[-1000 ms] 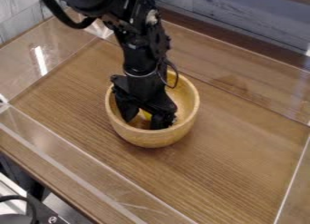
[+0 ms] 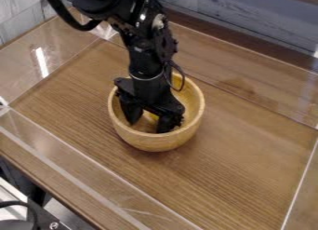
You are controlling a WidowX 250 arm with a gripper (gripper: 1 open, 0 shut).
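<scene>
The black arm reaches down from the top left to my gripper (image 2: 147,107), whose dark fingers are down inside a wooden bowl (image 2: 154,139) on the wooden table. Something yellow shows in the bowl around and behind the gripper, mostly hidden by it; I cannot tell what it is. The fingertips sit low within the bowl, and the space between them is hard to make out.
The table top (image 2: 236,169) is bare around the bowl, with wide free room to the right. Pale walls stand along the back, and a dark cable lies at the lower left corner beyond the table's edge.
The gripper has shifted very slightly inside the bowl; the bowl stays in about the same place.
</scene>
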